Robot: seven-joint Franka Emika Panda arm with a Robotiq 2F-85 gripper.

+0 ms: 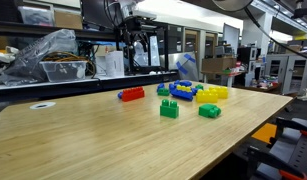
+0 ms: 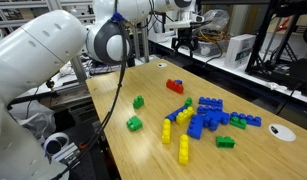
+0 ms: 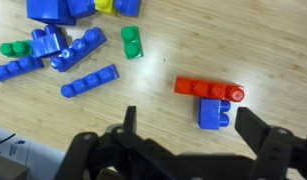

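My gripper is open, its two dark fingers spread wide in the wrist view with nothing held. Below it on the table lie a red brick and a small blue brick that appears to touch the red one's side. Both show nearer the right finger than the left. In exterior view 1 the gripper hangs high above the red brick. Exterior view 2 also has the gripper well above the red brick, where the blue one is mostly hidden.
Several blue bricks, yellow bricks and green bricks lie loosely grouped close by. Two green bricks sit apart from them. A wide stretch of the wooden table is bare.
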